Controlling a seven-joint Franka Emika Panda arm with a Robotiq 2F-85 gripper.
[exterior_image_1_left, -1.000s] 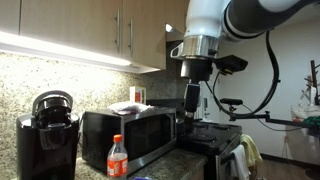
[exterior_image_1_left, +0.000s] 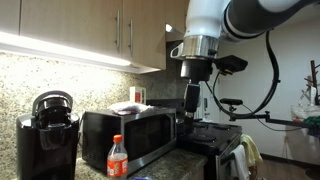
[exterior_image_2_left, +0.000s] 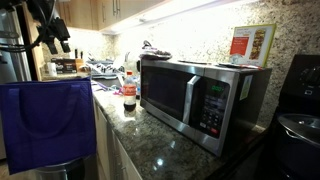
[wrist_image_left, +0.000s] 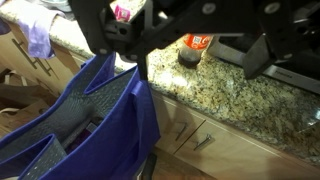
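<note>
My gripper appears open in the wrist view, its dark fingers spread at the top of the picture with nothing held visible between them. A blue bag (wrist_image_left: 142, 115) with a grey lining gapes open at lower left, its rim above the counter's level. The bag (exterior_image_2_left: 48, 125) fills the left of exterior view 2, with my gripper (exterior_image_2_left: 59, 46) showing above it. A soda bottle with a red label (exterior_image_2_left: 129, 92) stands upright on the counter beside the microwave; the same bottle (wrist_image_left: 191, 50) shows beyond the gap between the fingers. In exterior view 1 the gripper (exterior_image_1_left: 190, 100) points downward.
The microwave (exterior_image_2_left: 190, 98) sits on the granite counter (exterior_image_2_left: 150, 145) against the wall. A black coffee maker (exterior_image_1_left: 48, 140) stands left of it in exterior view 1, and the stove (exterior_image_1_left: 208, 140) right. Cabinet fronts (wrist_image_left: 215, 150) drop below the counter's edge.
</note>
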